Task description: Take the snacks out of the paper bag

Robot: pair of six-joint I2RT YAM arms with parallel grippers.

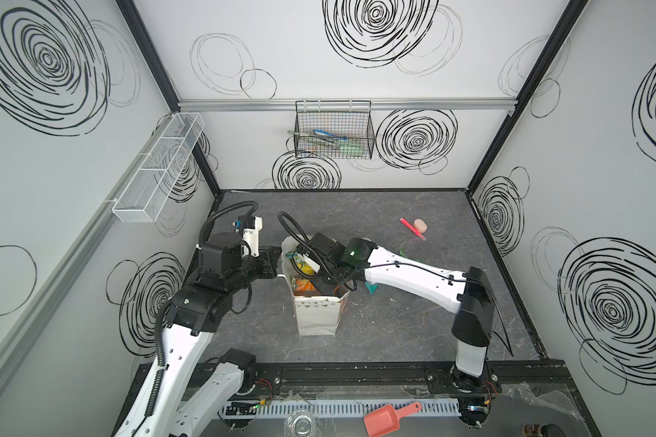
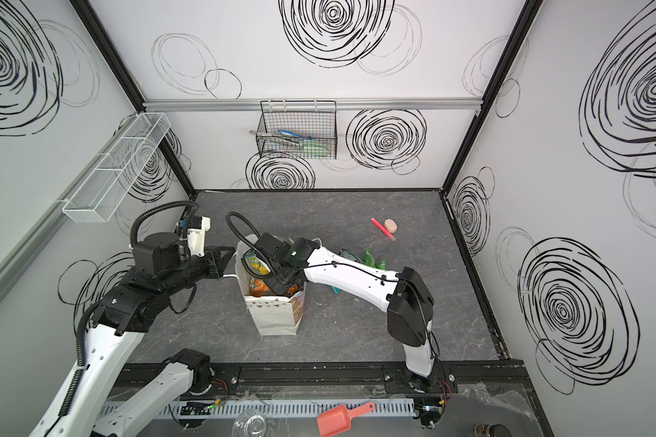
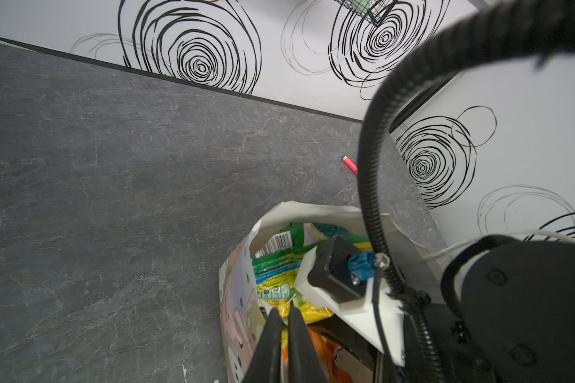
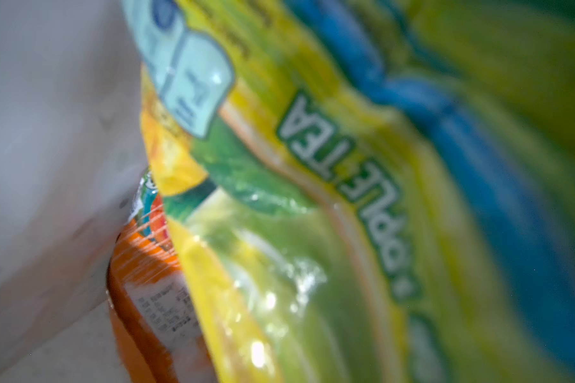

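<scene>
The white paper bag (image 1: 317, 317) stands mid-table, holding a yellow-green "apple tea" snack packet (image 4: 281, 255) and an orange packet (image 4: 140, 312). My right gripper (image 1: 328, 280) reaches down inside it; its fingers are hidden, and the apple tea packet fills much of the right wrist view. My left gripper is at the bag's left side, shut, holding the bag's white handle.
Green and teal items (image 2: 371, 260) lie right of the bag, partly behind the right arm. A red marker (image 1: 412, 228) and pinkish round object (image 1: 420, 225) lie at back right. The table's back left is clear.
</scene>
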